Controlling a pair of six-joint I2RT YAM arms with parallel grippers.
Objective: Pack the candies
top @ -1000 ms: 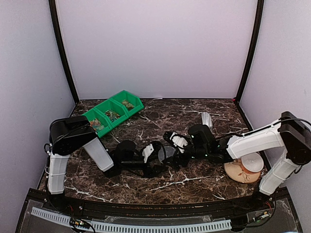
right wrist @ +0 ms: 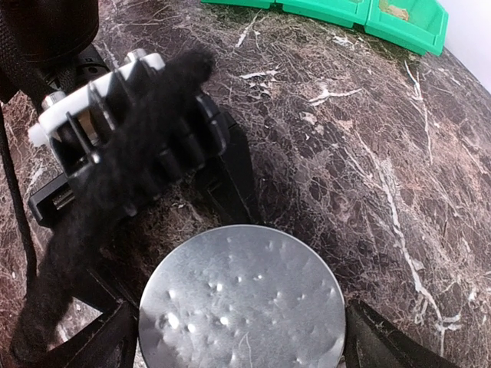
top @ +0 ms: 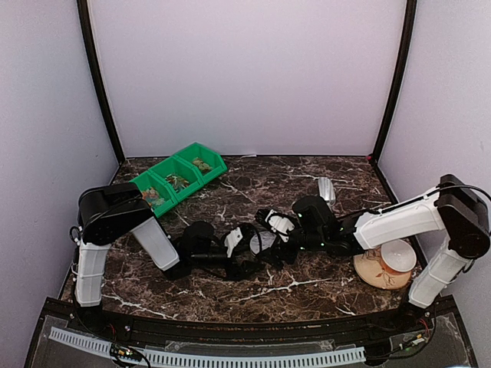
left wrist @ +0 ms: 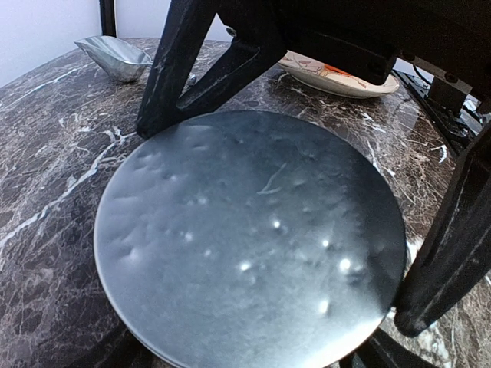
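A round tin with a dented silver lid [top: 263, 243] is between the two grippers at the middle of the table; its sides are mostly hidden. My left gripper is shut on the tin, its fingertips low in the left wrist view. Reaching over from the other side, my right gripper stands open around the lid, one finger to each side. Candies [top: 178, 182] in small wrappers lie in the green three-part bin [top: 170, 163] at the back left.
A silver scoop [top: 327, 189] lies at the back right. Farther right, a white bowl [top: 398, 255] rests on a patterned plate [top: 367, 270]. The marbled table [top: 261, 172] is clear at the back middle and along the front.
My right gripper has shifted very slightly at the tin. The left arm, the bin, the scoop and the plate look unchanged.
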